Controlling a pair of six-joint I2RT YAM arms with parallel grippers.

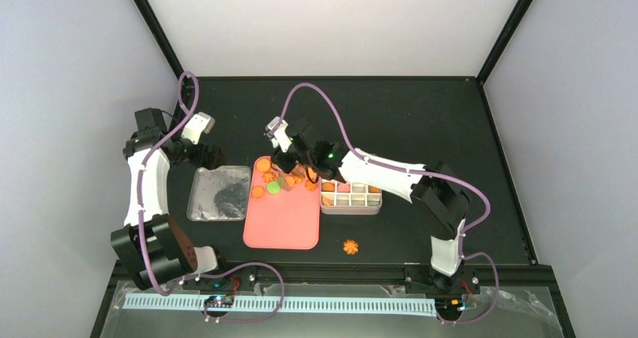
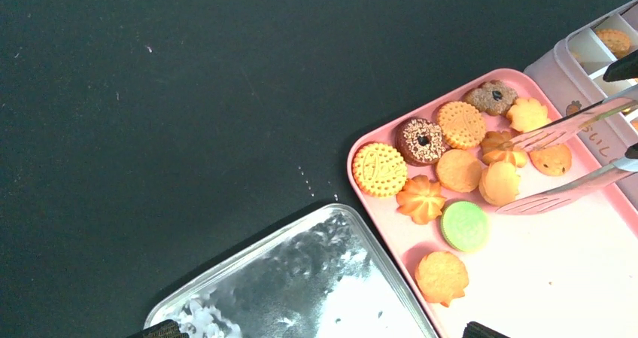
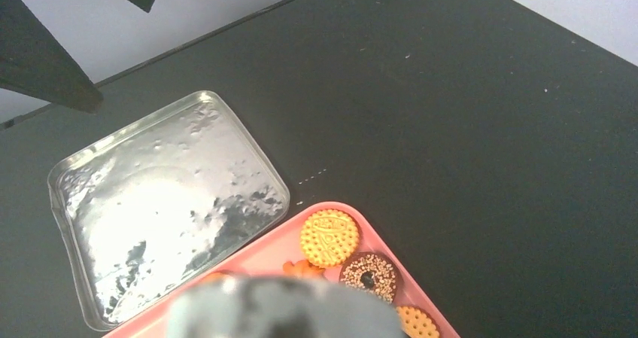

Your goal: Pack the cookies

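Several cookies lie at the far end of the pink tray (image 1: 282,229), among them a green cookie (image 2: 465,226), a chocolate ring (image 2: 420,141) and a round biscuit (image 2: 380,169). My right gripper stands open over this group, its two fingers apart around a pale orange cookie (image 2: 499,184). Whether they touch it I cannot tell. Right of the tray is the divided box (image 1: 351,209), with cookies in some compartments. My left gripper is open and empty near the clear tray (image 3: 165,202). In the right wrist view a blurred grey shape covers the bottom.
The clear tray looks empty and sits against the pink tray's left side. One loose flower-shaped cookie (image 1: 350,246) lies on the black table in front of the box. Behind the trays and to the right, the table is bare.
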